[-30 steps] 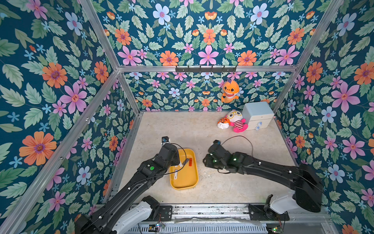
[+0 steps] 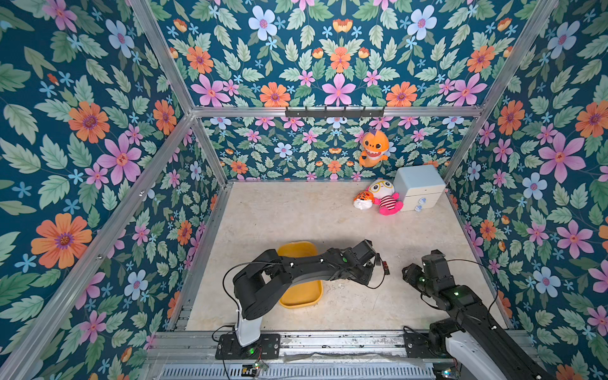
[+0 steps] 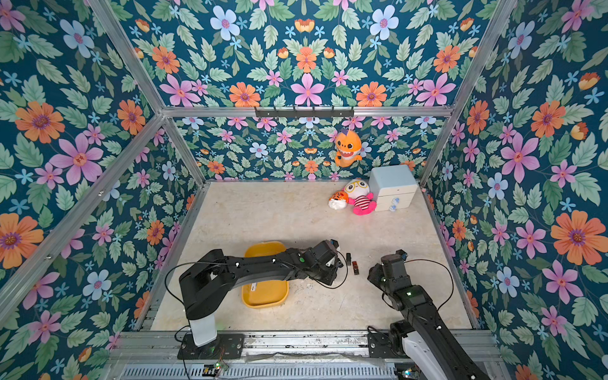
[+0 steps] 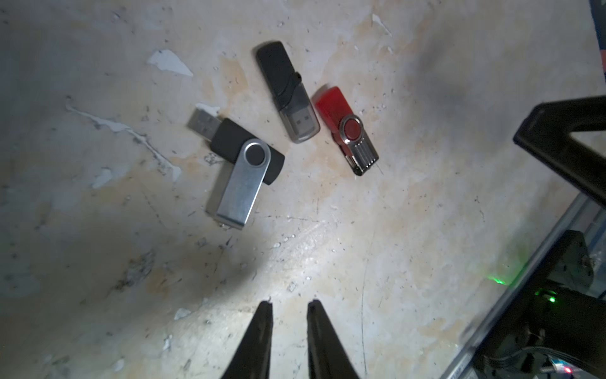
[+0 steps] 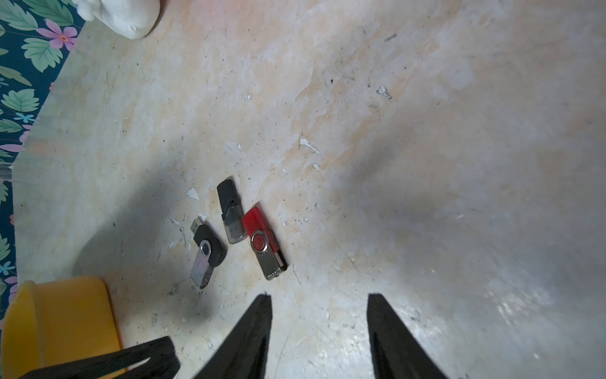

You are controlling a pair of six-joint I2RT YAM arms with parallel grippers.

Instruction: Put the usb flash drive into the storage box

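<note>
Three USB drives lie on the bare table: a black-and-silver one (image 4: 243,183), a black one with a clear end (image 4: 287,88) and a red one (image 4: 341,120). My left gripper is over the table beside them, partly open with nothing visible between its fingers. My right gripper stands open to their right, also empty. The light-blue storage box (image 2: 418,190) stands at the back right, its front facing forward.
A yellow tray (image 3: 266,297) sits under the left arm. Plush toys (image 3: 357,199) lean beside the box. The middle back of the table is clear.
My left arm has swung right from over the tray to the middle of the table. My right arm has moved right, away from the tray.
</note>
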